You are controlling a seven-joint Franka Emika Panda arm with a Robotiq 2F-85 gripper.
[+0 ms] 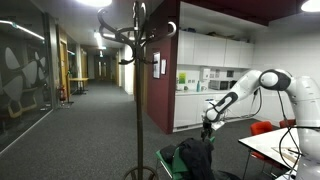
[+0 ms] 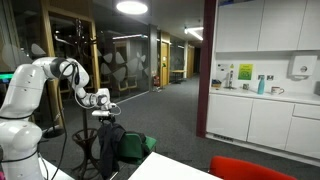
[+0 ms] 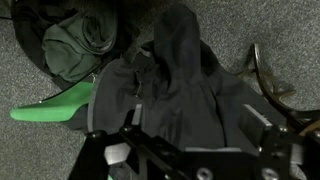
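A black jacket [image 1: 197, 158] is draped over a green chair [image 1: 170, 160] at the lower middle of exterior view 1. In exterior view 2 the jacket [image 2: 110, 150] hangs beside the chair's green back [image 2: 131, 147]. My gripper [image 1: 207, 133] is just above the jacket. Seen from the wrist, the dark cloth of the jacket [image 3: 178, 75] spreads beneath my open gripper, with its fingers wide apart. Whether they touch the cloth cannot be told. Part of the green chair [image 3: 50, 108] shows at the left.
A dark coat stand [image 1: 139, 95] rises left of the chair. The white table [image 1: 270, 143] and red chairs [image 1: 261, 128] stand at the right. Grey-green cloth [image 3: 80, 45] lies beside the jacket. Open carpet [image 1: 85, 130] stretches left.
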